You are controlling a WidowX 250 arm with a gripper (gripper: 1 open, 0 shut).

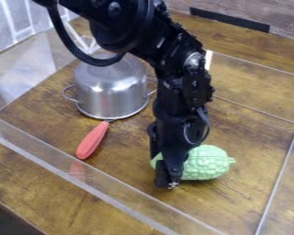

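My black gripper is low at the centre right, shut on a pale green bumpy vegetable toy that lies on the wooden table. The fingertips cover the toy's left end, and the rest of it sticks out to the right.
A silver pot with wire handles stands behind, to the left. A red elongated object lies in front of the pot. A clear edge or panel runs along the left. The table's right side is bare.
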